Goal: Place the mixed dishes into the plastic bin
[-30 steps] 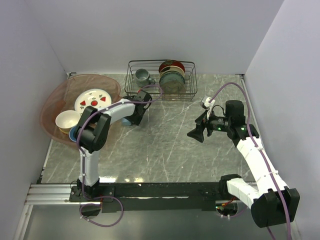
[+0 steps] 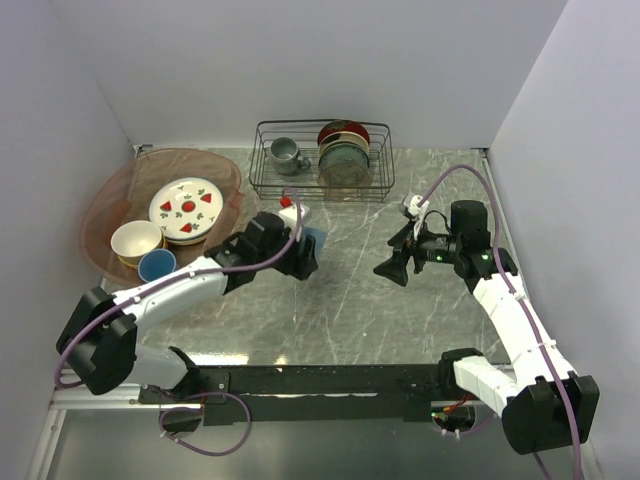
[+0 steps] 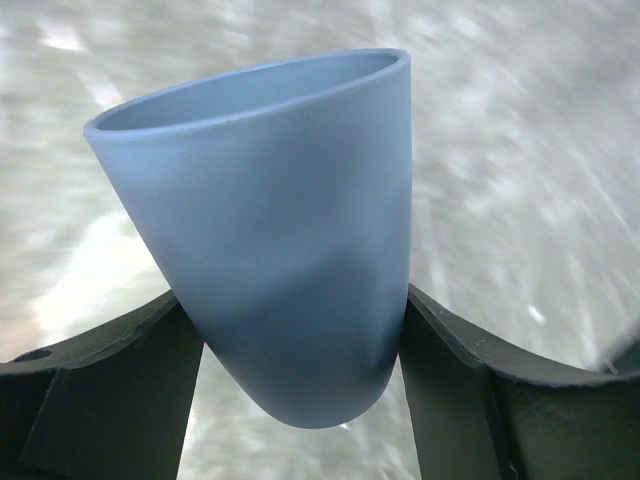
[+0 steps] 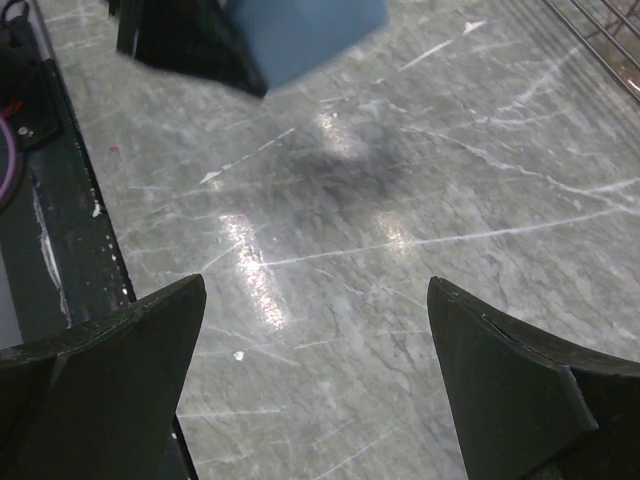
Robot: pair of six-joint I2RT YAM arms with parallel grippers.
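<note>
In the left wrist view a blue cup [image 3: 270, 220] sits tilted between the dark fingers of my left gripper, which is shut on it. From above, that gripper [image 2: 308, 268] hangs over the counter's middle and mostly hides the cup [image 2: 315, 238]. My right gripper [image 2: 393, 275] stands open over the counter at right, nothing between its fingers. The brownish see-through plastic bin [image 2: 120, 190] at left holds plates, the top one white with red fruit [image 2: 187, 208], white bowls [image 2: 136, 238] and another blue cup [image 2: 157, 264].
A wire rack [image 2: 262, 160] at the back holds a grey-green mug [image 2: 286, 155] and several upright plates [image 2: 343, 160]. Between my grippers and toward the front, the marble counter [image 2: 350, 310] is clear. Walls close in both sides.
The left arm has swung up and rightward, carrying the blue cup away from beside the bin to the counter's middle. The right arm has stayed still.
</note>
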